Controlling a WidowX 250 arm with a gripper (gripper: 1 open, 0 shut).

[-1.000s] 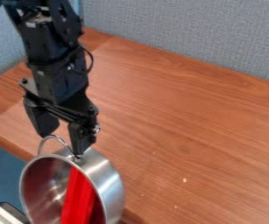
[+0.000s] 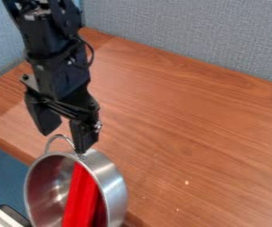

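Note:
My black gripper hangs at the upper left, its fingertips at the rim of a steel pot, near the pot's looped handle. Whether it is open or shut on the rim is hard to tell. The pot is tilted toward the camera at the front left, and a red elongated object lies inside it.
The wooden table is clear across the middle and right. Grey padded walls stand behind it. A blue area and a white edge lie off the table at the lower left.
Over the last second the pot has shifted slightly, with its handle a little to the right. The gripper has barely moved.

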